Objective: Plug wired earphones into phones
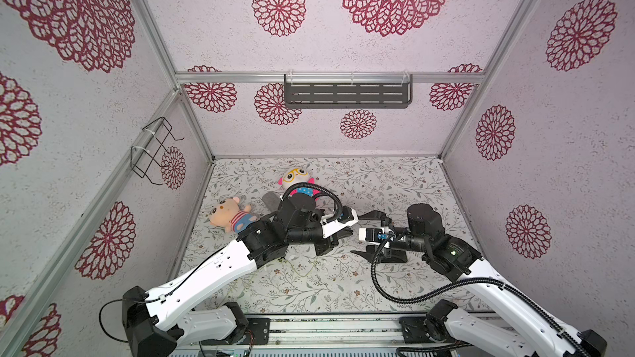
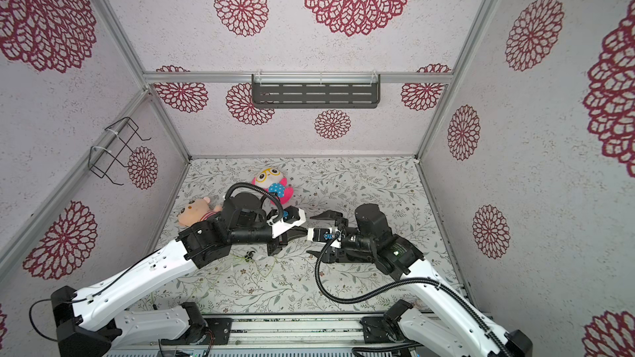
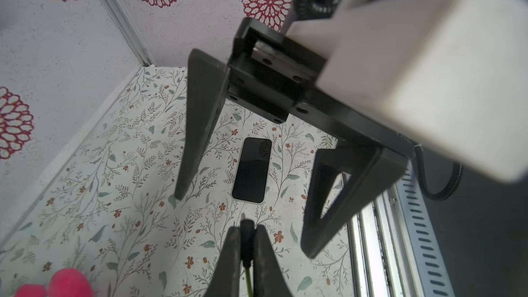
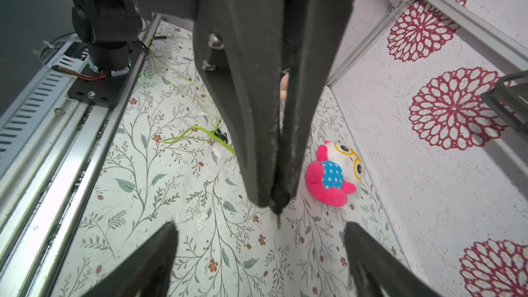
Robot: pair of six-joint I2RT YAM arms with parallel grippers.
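My left gripper is shut on the black earphone plug [image 3: 247, 236], whose metal tip points outward and whose green cord [image 3: 249, 281] trails back. In the right wrist view the plug [image 4: 279, 200] sticks out past the left fingers [image 4: 258, 148]. My right gripper [image 1: 363, 234] faces it, spread wide open with nothing between its fingers; the plug lies in front of the gap. A dark-screened phone [image 3: 252, 170] lies flat on the patterned table, beyond the right gripper in the left wrist view. In the top views the right gripper partly hides the phone.
A pink owl toy [image 4: 333, 172] and a bear toy [image 1: 228, 214] lie at the back left. Loose green earphone cord [image 4: 192, 132] runs over the table near the left arm's base. The table's right side [image 1: 423, 178] is clear at the back.
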